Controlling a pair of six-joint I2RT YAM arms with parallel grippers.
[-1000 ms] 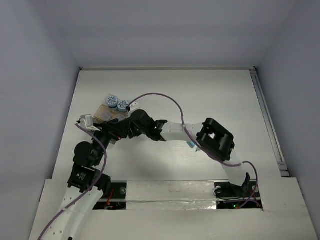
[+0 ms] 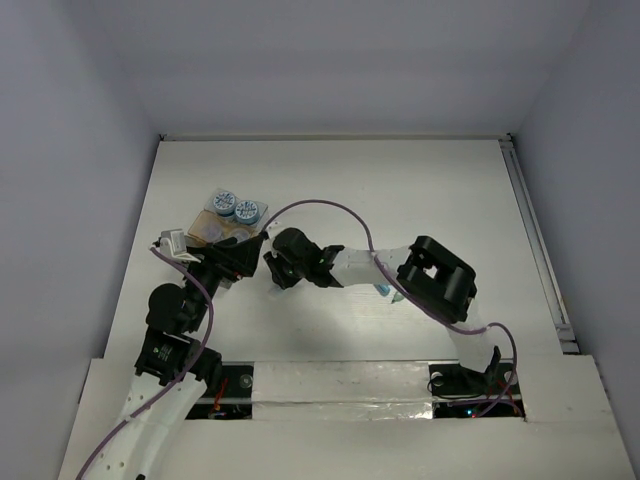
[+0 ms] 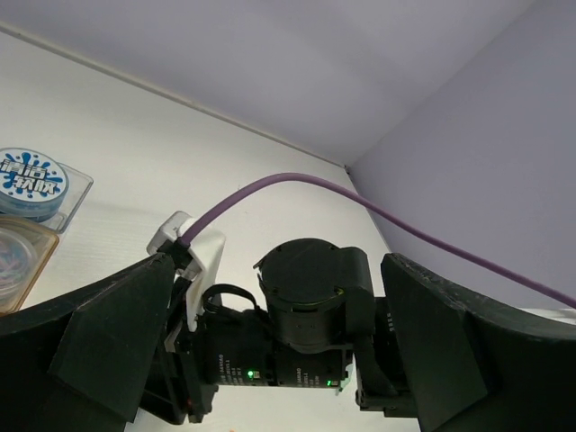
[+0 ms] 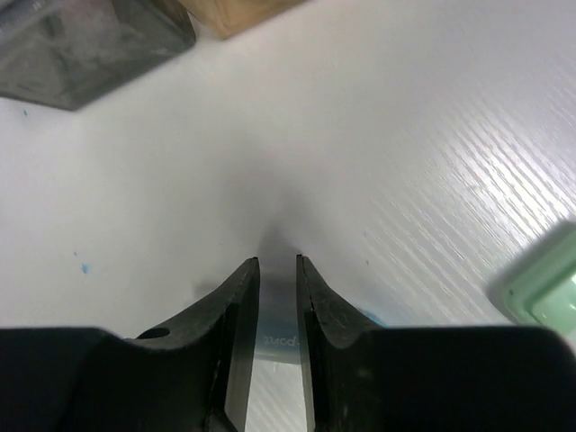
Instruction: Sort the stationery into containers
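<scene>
Blue-lidded round tubs point(image 2: 246, 213) point(image 3: 31, 184) sit in clear containers at the back left, beside a tan tray point(image 2: 206, 228) holding clear round pieces. My left gripper point(image 2: 230, 262) hangs over that group's front, its fingers apart in the left wrist view, nothing visible between them. My right gripper point(image 2: 279, 277) is low over the white surface, right of the containers. Its fingertips stand slightly apart at a pale blue item point(image 4: 274, 345) lying beneath them; whether they grip it is unclear. A green item point(image 4: 547, 281) lies to its right.
A dark translucent box point(image 4: 108, 49) lies beyond my right gripper. Small blue and green items point(image 2: 382, 289) lie under the right arm. The back and right of the white surface are otherwise clear; walls enclose it.
My right gripper and arm have moved toward the front and right, away from the containers. The left arm has not visibly moved.
</scene>
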